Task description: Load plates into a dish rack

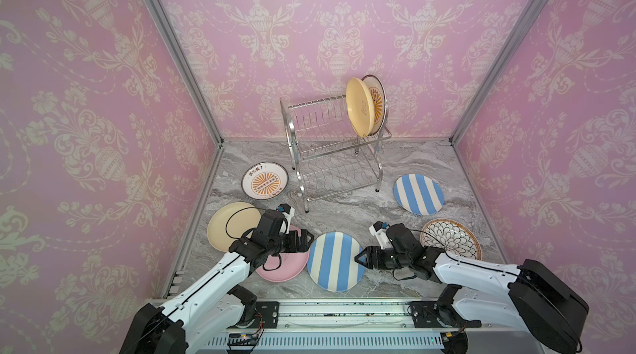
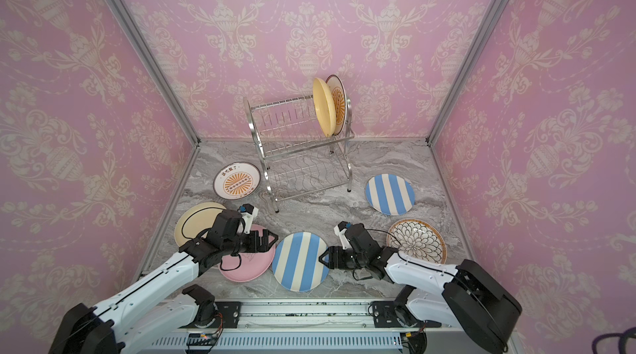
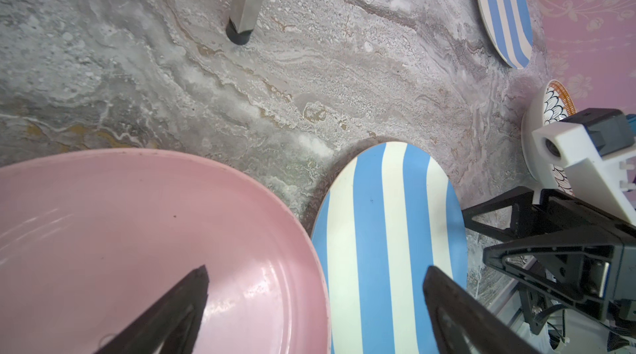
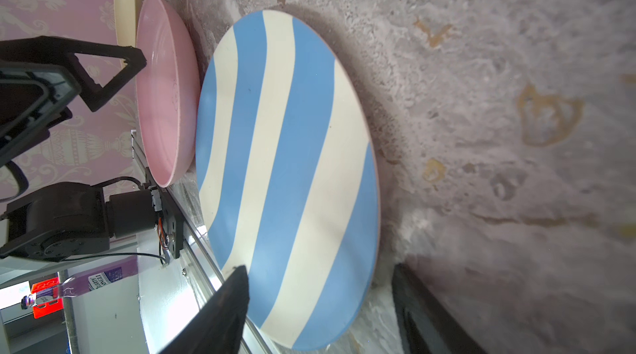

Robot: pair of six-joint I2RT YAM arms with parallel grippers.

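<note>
My left gripper (image 1: pixel 298 241) hovers over the pink plate (image 1: pixel 278 268), empty, its fingers apart. My right gripper (image 1: pixel 367 258) is low at the right edge of the front blue-striped plate (image 1: pixel 331 261), fingers apart, with that rim between their tips in the right wrist view. The metal rack (image 1: pixel 331 155) holds an upright cream plate (image 1: pixel 359 105) and an orange-patterned plate (image 1: pixel 376 95) at the right of its upper tier. Loose plates lie flat: cream (image 1: pixel 222 228), orange-patterned (image 1: pixel 263 181), another striped (image 1: pixel 417 193) and black-patterned (image 1: pixel 450 234).
Pink papered walls (image 1: pixel 543 122) enclose the marble counter (image 1: pixel 377 215). The rack's lower tier is empty, as is the left of its upper tier. Some bare counter lies between the rack and the front plates.
</note>
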